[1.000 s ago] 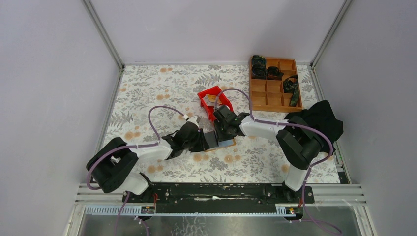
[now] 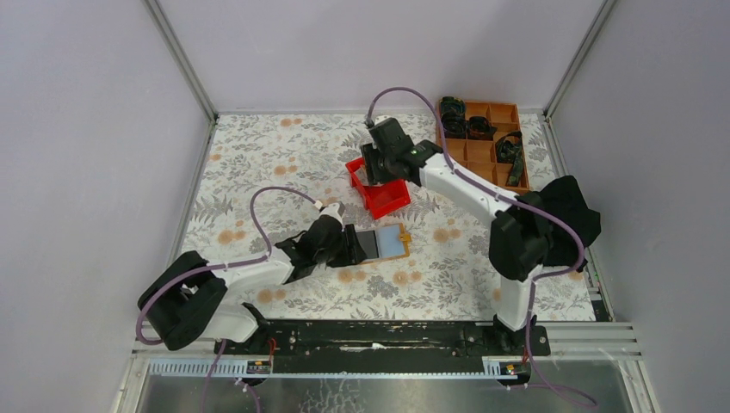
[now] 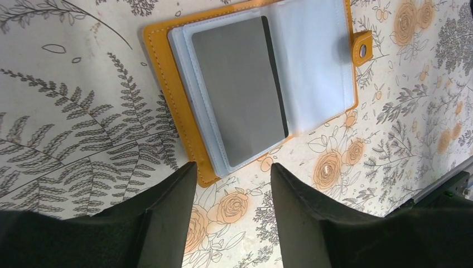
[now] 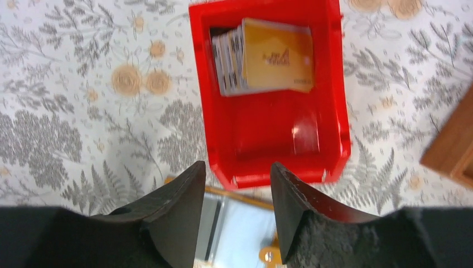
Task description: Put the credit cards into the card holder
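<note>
The card holder, orange-edged with clear pockets, lies unfolded on the table. A grey, card-like panel with a black strip fills its left pocket in the left wrist view. My left gripper is open at the holder's left end, nothing between its fingers. In the far end of a red bin lie a gold card and, beside and partly under it, several overlapping pale ones. Above this bin my right gripper has its fingers apart and empty, its tips appearing over the bin's near edge in the right wrist view.
A wooden compartment tray holding dark straps stands at the back right. Dark cloth lies at the right edge beside the right arm. The table's left side and front right are free.
My right gripper has moved away from over the holder to the back, now above the red bin. The left arm has drawn slightly left, and the holder appears shifted a little.
</note>
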